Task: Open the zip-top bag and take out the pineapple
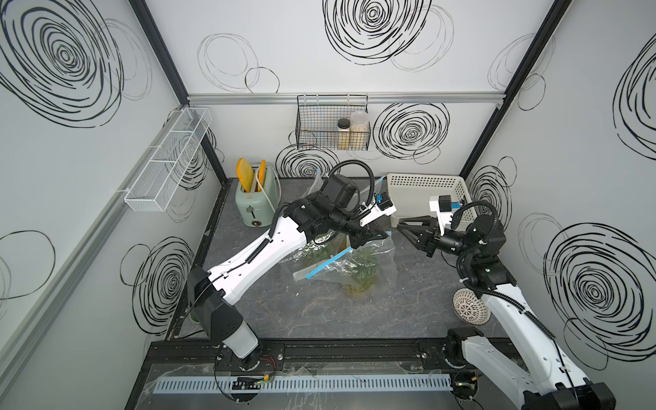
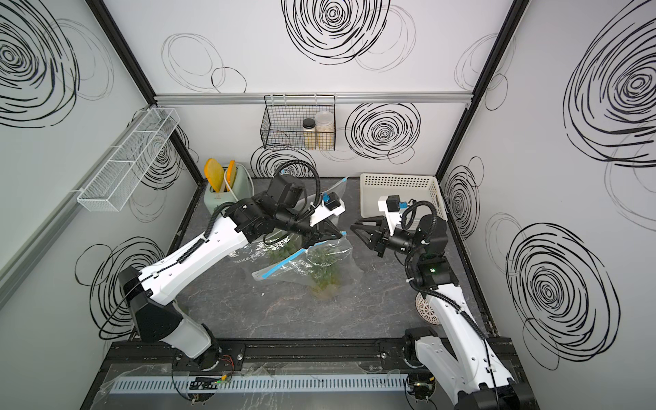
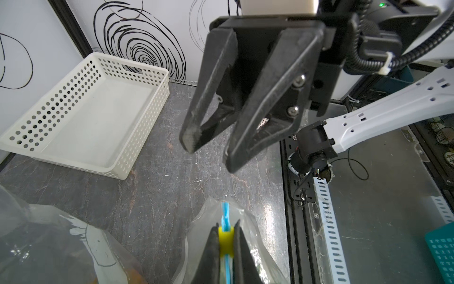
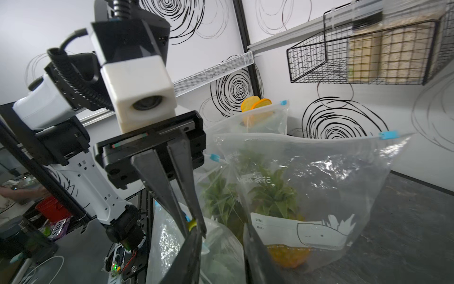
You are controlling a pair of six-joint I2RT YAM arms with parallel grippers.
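Note:
In the top left view, a clear zip top bag [image 1: 382, 273] with a blue zip strip [image 1: 329, 262] stands in the middle of the table. The green leaves of a pineapple [image 1: 363, 268] show blurred through its plastic. My left gripper is shut on the zip; a yellow piece sits between its fingers, with blue strip above and below. To the right of the bag's zip end, my right gripper [image 1: 399, 224] is open and apart from the bag. Its fingers [image 3: 191, 135] hang over bare table beyond the bag, with nothing between them.
More clear bags with pineapples, such as the printed bag [image 4: 326, 189], stand behind. A white basket [image 1: 427, 181] is at the back right, a toaster [image 1: 257, 208] at the back left. Free table lies in front.

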